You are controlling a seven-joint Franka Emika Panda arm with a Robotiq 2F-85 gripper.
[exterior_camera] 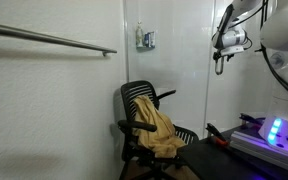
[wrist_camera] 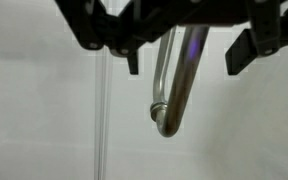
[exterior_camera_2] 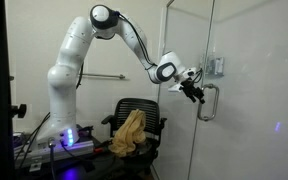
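In the wrist view a metal door handle (wrist_camera: 187,75), a bent tube, runs between the two separated fingers of my gripper. Clear space shows on both sides of the tube, so the fingers are open and not closed on it. From the second exterior view, the gripper (exterior_camera_2: 198,91) is seen beside the upper part of the handle (exterior_camera_2: 215,104), on the pale door panel. The first exterior view has the gripper small at the far right, by the handle (exterior_camera: 219,66); contact cannot be made out there.
A black office chair (exterior_camera_2: 130,108) with a tan cloth (exterior_camera_2: 130,133) over it stands below and beside the arm. Bottles (exterior_camera: 149,40) sit in a wall holder. A horizontal rail (exterior_camera: 44,37) runs along the left wall.
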